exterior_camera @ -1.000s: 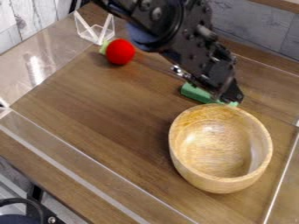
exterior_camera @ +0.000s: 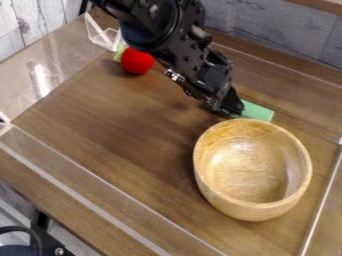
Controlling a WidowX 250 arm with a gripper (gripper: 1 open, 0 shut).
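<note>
My black gripper (exterior_camera: 225, 100) reaches down from the top of the camera view to the left end of a green block (exterior_camera: 255, 112), just behind a light wooden bowl (exterior_camera: 251, 196). Its fingertips are dark and partly hidden, so I cannot tell whether they are open or shut on the block. A red ball (exterior_camera: 136, 61) with something pale green behind it rests at the upper left, beside the arm.
The wooden table (exterior_camera: 94, 125) is clear in the middle and left. A grey panelled wall (exterior_camera: 294, 45) runs along the back. A clear plastic object (exterior_camera: 100, 30) stands at the back left.
Compared with a second ago, my gripper has shifted left, from over the green block's right part to its left end, showing the right part of the block instead of the left. The bowl and ball are unmoved.
</note>
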